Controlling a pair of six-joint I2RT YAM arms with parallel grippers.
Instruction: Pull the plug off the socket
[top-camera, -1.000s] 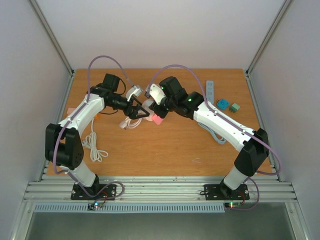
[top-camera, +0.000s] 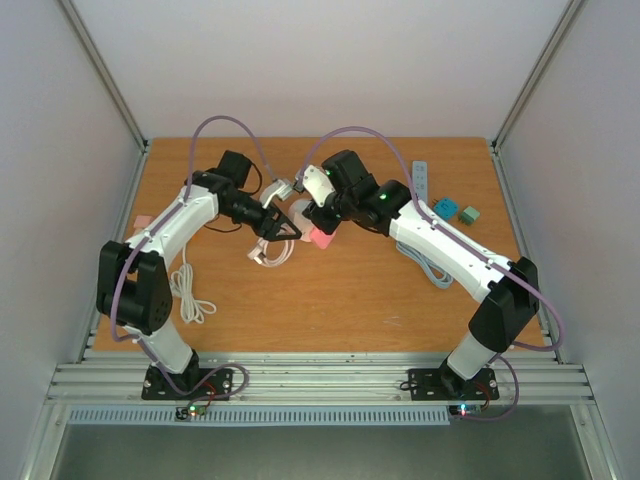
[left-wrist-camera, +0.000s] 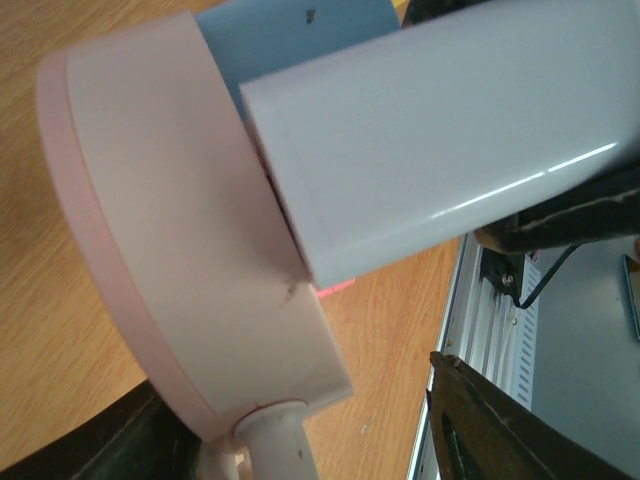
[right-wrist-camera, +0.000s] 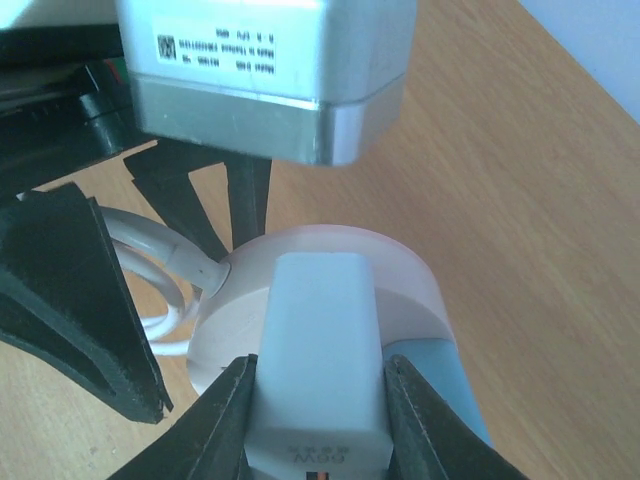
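A white block-shaped plug (right-wrist-camera: 318, 345) sits between the fingers of my right gripper, which is shut on it. In the right wrist view it lies against the round white socket (right-wrist-camera: 405, 280); the contact itself is hidden. The same socket (left-wrist-camera: 190, 190) fills much of the left wrist view, pink along its rim, with the plug (left-wrist-camera: 440, 140) against its face. My left gripper stands open, its fingers wide apart around the socket's cable end (left-wrist-camera: 280, 440). Seen from the top, both grippers meet near the table's middle.
A blue piece (right-wrist-camera: 435, 375) adjoins the socket, and a pink piece (top-camera: 321, 238) shows below the right gripper. White cable (top-camera: 188, 290) lies left; blue cable (top-camera: 430, 265), a grey strip (top-camera: 420, 180), blue block (top-camera: 445, 208) and green block (top-camera: 469, 215) lie right. The front table is clear.
My left gripper has moved right and slightly toward the front, closer to the socket. The right arm has barely shifted; the pink piece beneath it has moved slightly right.
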